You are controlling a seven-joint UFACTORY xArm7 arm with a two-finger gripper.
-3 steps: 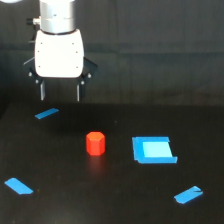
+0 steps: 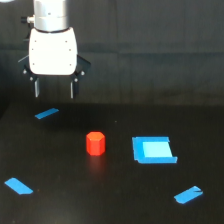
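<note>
My gripper (image 2: 55,90) hangs at the upper left, above the dark table and behind the red block. Its two thin dark fingers stand well apart, and I see nothing between them; it is open. The red block (image 2: 95,143), with a six-sided outline, stands left of centre on the table, apart from the gripper. To its right, a frame of blue tape (image 2: 137,143) borders a pale blue patch (image 2: 157,149) on three sides.
Strips of blue tape lie on the table: one below the gripper (image 2: 47,113), one at the front left (image 2: 18,186) and one at the front right (image 2: 188,194). Bare dark table lies around the red block. A dark backdrop closes off the rear.
My gripper has shifted slightly to the left and a little upward, its fingers still apart. The red block and the tape have not moved.
</note>
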